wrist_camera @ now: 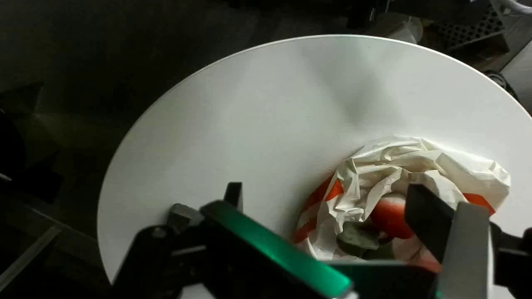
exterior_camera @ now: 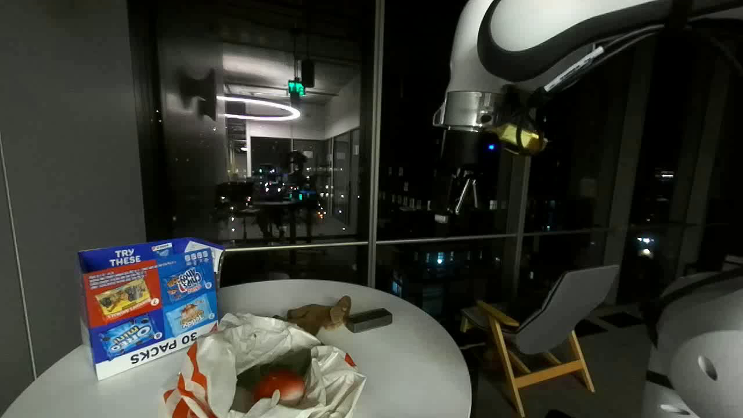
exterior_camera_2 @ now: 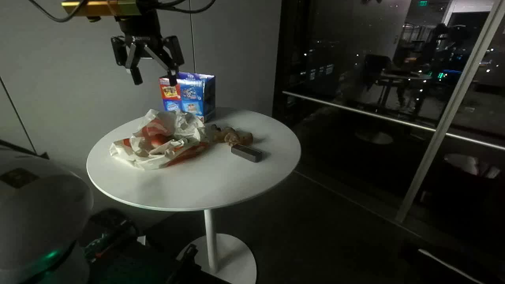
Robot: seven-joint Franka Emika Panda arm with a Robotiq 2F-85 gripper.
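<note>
High over the round white table, my gripper [exterior_camera_2: 154,78] stands open, its two fingers wide apart with nothing between them. A crumpled white and red bag [exterior_camera: 230,348] lies with its mouth open. Inside it are a red rounded thing [wrist_camera: 391,216] and a dull green thing [wrist_camera: 360,236]; in the wrist view one finger partly covers the bag and the red thing. Beside the bag rests a brown, lumpy, soft-looking thing [exterior_camera_2: 240,137]. A dark grey oblong block [exterior_camera: 369,320] touches or nearly touches it; I cannot tell which.
An upright blue and red snack box [exterior_camera: 152,306] stands behind the bag near the wall. Much of the table [wrist_camera: 239,129] is bare on the side away from the box. Windows rise behind the table, and a chair [exterior_camera: 564,313] stands beyond it.
</note>
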